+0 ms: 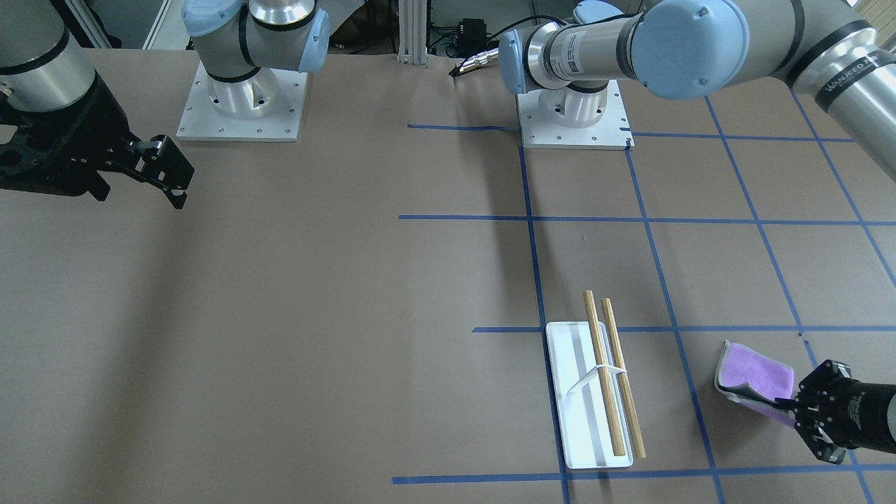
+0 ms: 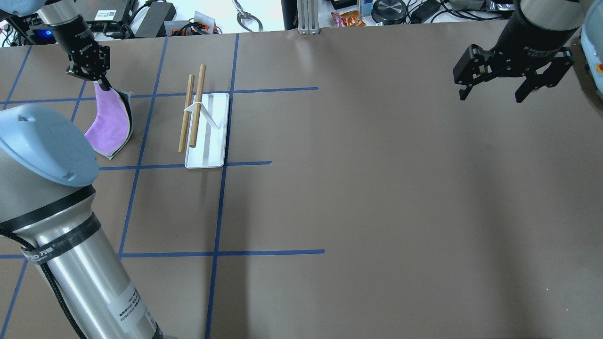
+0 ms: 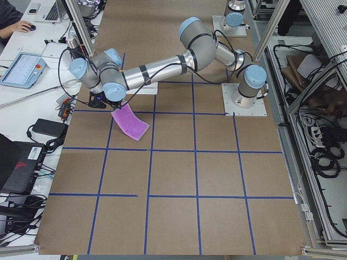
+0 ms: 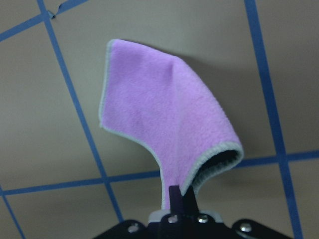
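A purple cloth with a pale edge [image 1: 752, 369] is held at one end by my black gripper [image 1: 789, 403], which is shut on it at the right of the front view. In the left wrist view the cloth [image 4: 154, 99] runs down to the fingers [image 4: 175, 199], folded at its right side. In the top view it [image 2: 107, 124] hangs bent from the gripper [image 2: 101, 84]. The left view shows it [image 3: 130, 123] below the arm.
A white tray [image 1: 571, 428] with two wooden sticks [image 1: 635, 420] lies left of the cloth. A second arm's black gripper [image 1: 151, 164] is at the far left. The floor between is clear, marked with blue tape.
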